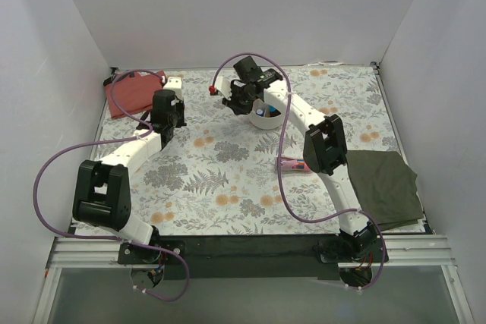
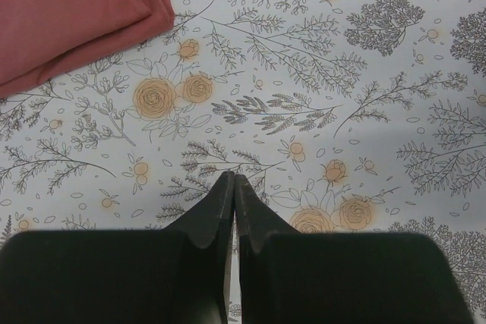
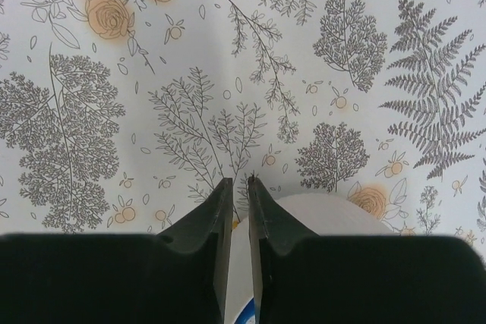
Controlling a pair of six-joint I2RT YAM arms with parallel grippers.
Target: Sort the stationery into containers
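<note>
A round white container [image 1: 265, 121] holding stationery stands at the back centre, partly under my right arm. My right gripper hangs just beside its rim, shut; a small bit of yellow shows at its fingers, too hidden to identify. My left gripper is shut with nothing visible between its fingers, over bare patterned cloth at the left back. A pink pencil case or pouch [image 1: 292, 165] lies on the cloth in front of the container, partly under the right arm.
A folded red cloth [image 1: 133, 95] lies at the back left, a folded dark cloth [image 1: 381, 187] at the front right. The centre and front of the patterned cloth are otherwise clear.
</note>
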